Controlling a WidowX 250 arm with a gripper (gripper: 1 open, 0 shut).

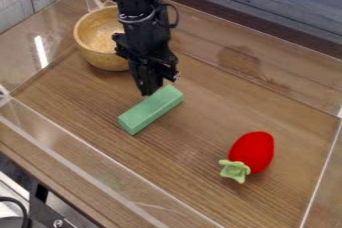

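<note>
My black gripper [130, 78] is shut, with nothing showing between its fingers, in the upper middle of the camera view. It is just behind and left of a long green block [151, 110] lying diagonally on the wooden table [80, 152]. A tan bowl [95, 34] sits at the back left, partly behind my arm.
A red strawberry-like object [253, 154] with green leaves lies at the front right. The back right and front left of the table are clear. A dark cable [11, 204] shows at the bottom left corner.
</note>
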